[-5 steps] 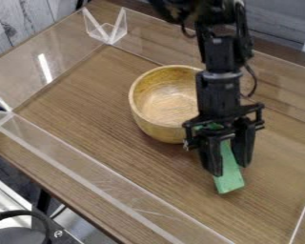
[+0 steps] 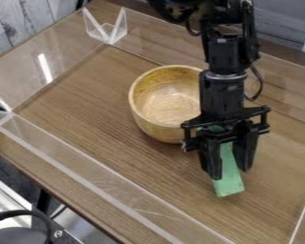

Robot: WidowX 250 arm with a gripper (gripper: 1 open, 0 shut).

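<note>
My black gripper [image 2: 227, 152] is low over the wooden table at the right of the camera view, around a green object [image 2: 228, 191] that lies beneath and between its fingers. The green piece reaches out toward the table's front. I cannot tell whether the fingers grip it. A light wooden bowl [image 2: 152, 100] stands just left and behind the arm, partly hidden by it.
A clear plastic piece [image 2: 104, 29] sits at the back left. The table's left edge [image 2: 28, 122] runs diagonally, with black cabling below at the bottom left. The left and front of the tabletop are clear.
The gripper and arm have shifted very slightly over the last second, with the upper arm appearing a little lower. The green object and bowl stay nearly in place.
</note>
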